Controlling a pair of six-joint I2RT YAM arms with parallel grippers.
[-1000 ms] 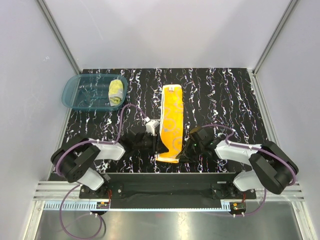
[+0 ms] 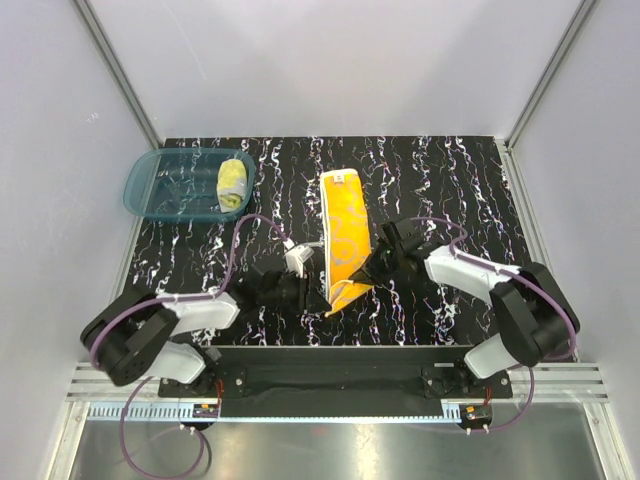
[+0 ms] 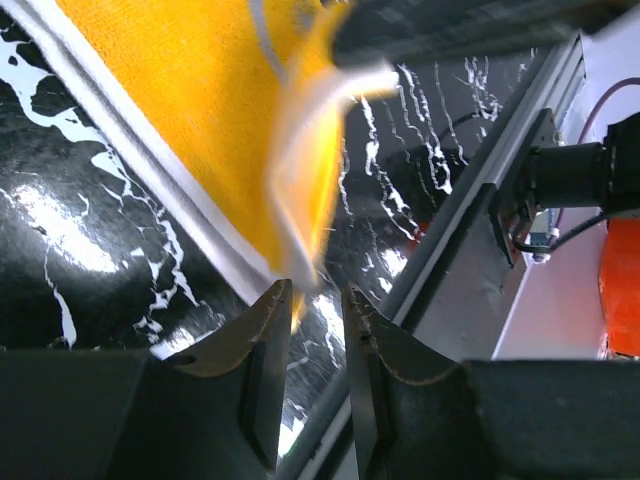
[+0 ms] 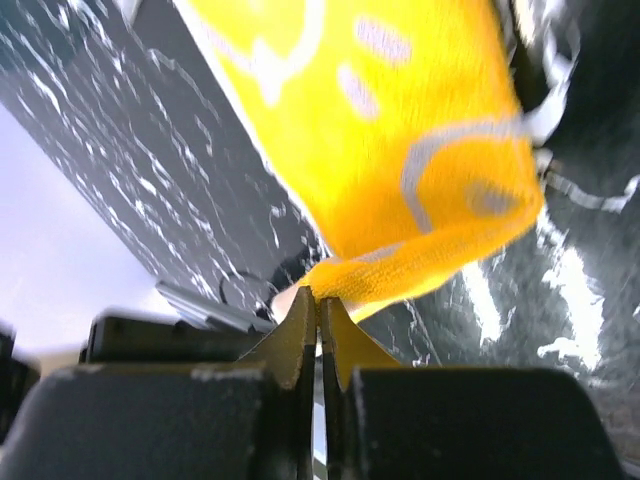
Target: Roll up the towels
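A yellow towel (image 2: 345,220) with pale patterns lies lengthwise on the dark marbled table, its near end raised and skewed. My right gripper is shut on the towel's near edge, holding it off the table; in the left wrist view a dark blurred finger (image 3: 400,30) of that gripper shows with the edge draping from it. Low by the towel's near left corner is my left gripper. A gap shows between its fingers, and the towel's tip touches or passes behind one fingertip; whether it is pinched I cannot tell.
A teal bin (image 2: 170,205) at the far left holds a rolled yellow-grey towel (image 2: 232,185). Bare marbled table (image 2: 455,180) lies to the right. A dark rail (image 2: 335,370) runs along the front edge, close to the grippers.
My right gripper has moved away from the front edge, drawing the towel's near right side up and back. The near left corner has slid rightward, so the near end now slants.
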